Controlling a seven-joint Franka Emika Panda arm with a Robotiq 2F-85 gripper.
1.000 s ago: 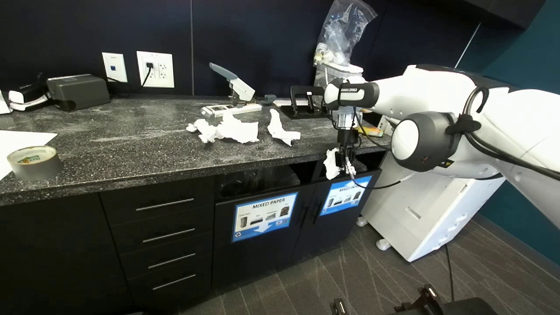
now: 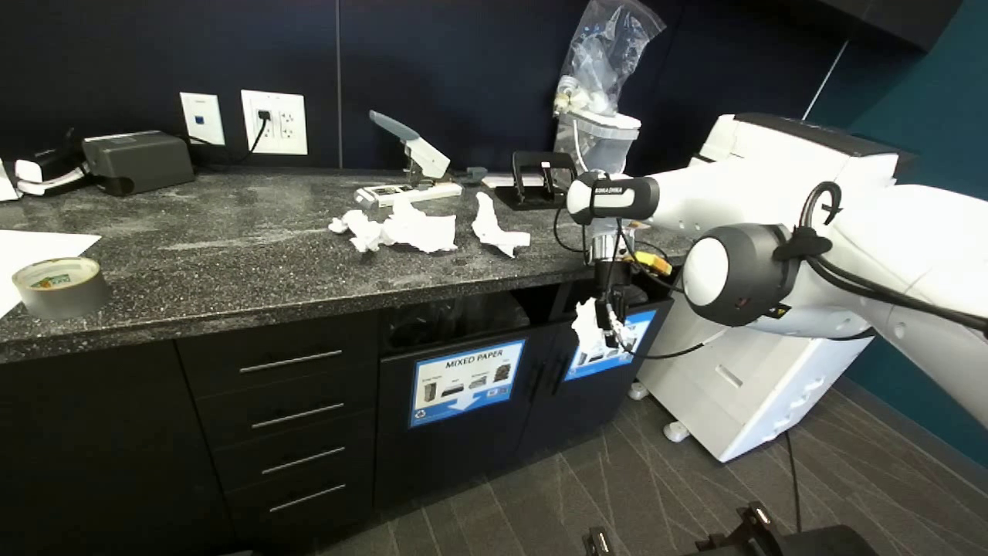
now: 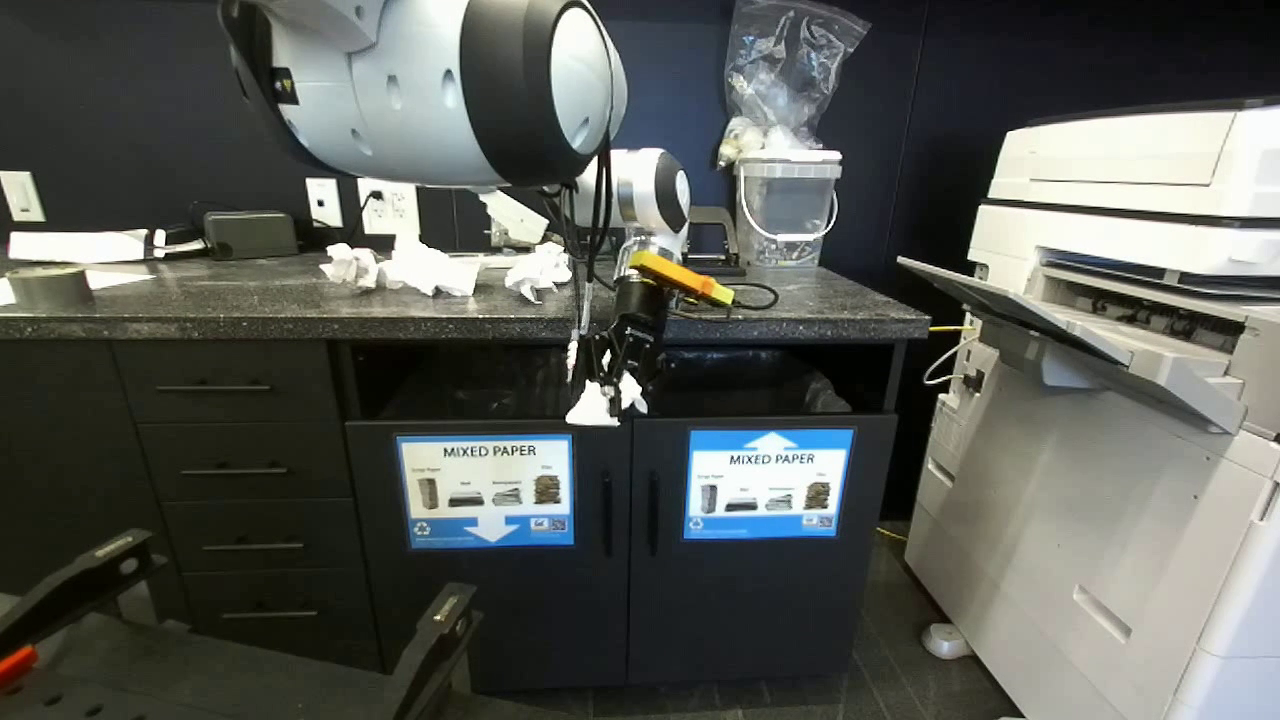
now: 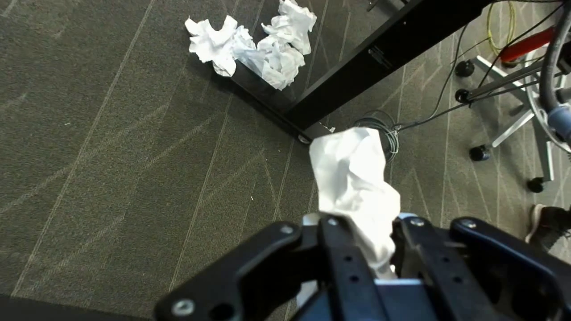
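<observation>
A piece of crumpled white paper [image 4: 356, 176] is pinched between the fingers of my gripper, which is shut on it. In exterior view 1 the gripper [image 2: 608, 320] points down, with the paper [image 2: 587, 326] overlapping the right-hand sign. From exterior view 2, the gripper [image 3: 612, 382] hangs below the counter's front edge, and the held paper [image 3: 593, 406] appears above the join of the two cabinet doors. More crumpled paper [image 2: 421, 227] lies on the countertop, with a separate piece [image 2: 497, 225] to its right.
Below the counter [image 3: 180, 300], two open bin slots top cabinet doors with MIXED PAPER signs [image 3: 486, 490]. A stapler [image 2: 421, 162], tape roll [image 2: 61, 287] and clear bucket [image 3: 788, 204] stand on top. A printer [image 3: 1104, 360] is at the right.
My gripper has moved down with the paper still in it, now lower against the right-hand sign. The papers on the counter have not moved.
</observation>
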